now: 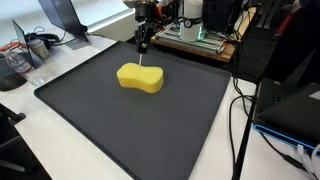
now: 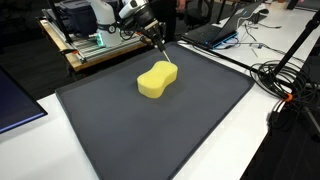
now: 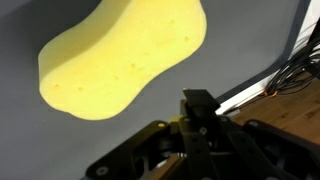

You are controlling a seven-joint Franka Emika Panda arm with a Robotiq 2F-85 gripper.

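Observation:
A yellow sponge [image 1: 140, 78], pinched at its waist, lies on the dark board; the wrist view shows the sponge [image 3: 125, 55] large at the upper left. My gripper [image 1: 142, 47] is beyond its far side in exterior view 1, and the gripper [image 2: 158, 43] appears behind it in exterior view 2. A thin pale stick [image 2: 165, 53] slants down from the fingers toward the sponge; whether its tip touches cannot be told. In the wrist view the dark fingers [image 3: 200, 105] are together, clear of the sponge, and the stick is not distinct there.
The dark board [image 1: 120, 125] is bare in front of the sponge and to its sides. Black cables [image 2: 290, 82] run past the board's edge. A laptop [image 1: 285, 115] stands at the right in exterior view 1, and a wooden box [image 1: 205, 43] with items sits at the back.

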